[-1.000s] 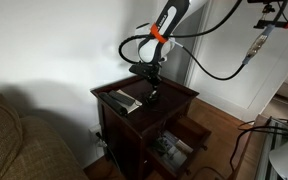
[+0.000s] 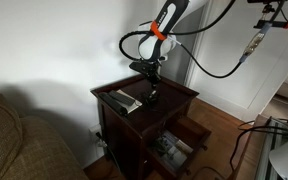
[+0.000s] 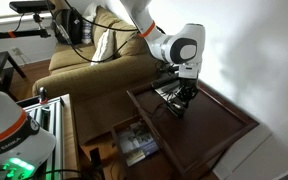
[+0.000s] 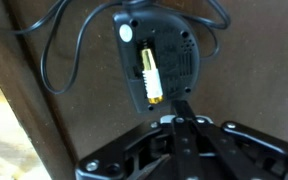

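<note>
A black device (image 4: 179,60) with a round perforated part lies on the dark cabinet top, its narrow compartment facing up. In that compartment sits a battery (image 4: 150,74) with a white and gold wrap. My gripper is shut, its fingertips beside the device's lower edge in the wrist view, and nothing shows between them. Whether they touch the device cannot be told. From outside, the gripper (image 3: 187,95) hangs low over the cabinet top, and the device is small and dark beneath it.
A black cable (image 4: 56,50) loops beside and across the device. On the cabinet top (image 2: 176,88) there is also a pale, flat item (image 2: 122,99). Below, an open drawer (image 3: 137,143) holds several things. Clear surface lies towards the cabinet's far right end in exterior view 2.
The arm and gripper have shifted only slightly above the cabinet. The pale item and the open drawer stay where they were.
</note>
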